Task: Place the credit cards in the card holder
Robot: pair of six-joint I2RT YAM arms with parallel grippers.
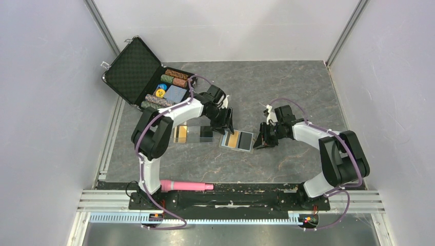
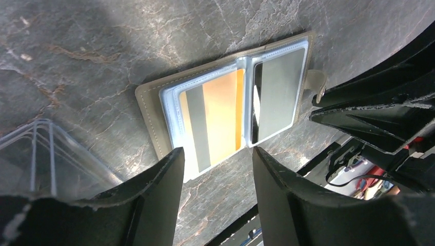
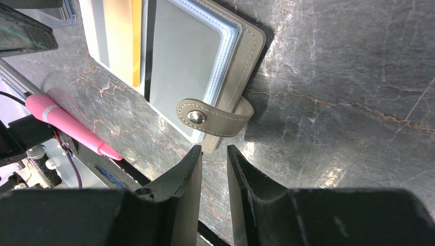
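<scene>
An open grey card holder (image 1: 236, 140) with clear sleeves lies on the dark table. One sleeve (image 2: 220, 118) holds a yellow and grey card, the other (image 2: 278, 91) a dark grey one; its snap strap (image 3: 213, 117) sticks out at the right. My left gripper is open above the holder's left part, nothing between its fingers. My right gripper is just beside the strap end, part open with a narrow empty gap. Clear trays (image 1: 206, 132) holding cards lie left of the holder.
An open case (image 1: 131, 72) with chips stands at the back left. A pink cylinder (image 1: 184, 185) lies along the front edge. The table's back right is clear.
</scene>
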